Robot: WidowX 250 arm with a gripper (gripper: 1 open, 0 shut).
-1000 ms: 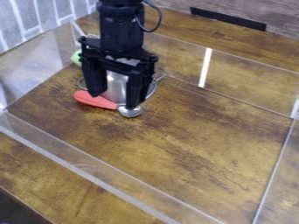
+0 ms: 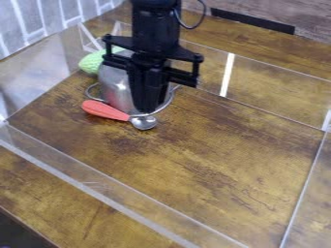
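My black gripper (image 2: pixel 150 82) hangs over a silver metal pot or bowl (image 2: pixel 124 89) in the upper middle, hiding much of it; its fingers look shut, with nothing visible between them. A red-handled utensil (image 2: pixel 106 110) with a silver round head (image 2: pixel 143 122) lies just below the pot. A pale green item (image 2: pixel 92 61) sits behind at the left.
A wooden table (image 2: pixel 195 184) has clear room at the right and front. Transparent walls or panels run along the left, front and right, with a white strip (image 2: pixel 227 74) at the upper right.
The arm and gripper have shifted rightward and turned, showing more of the pot and green item. The red utensil looks unmoved.
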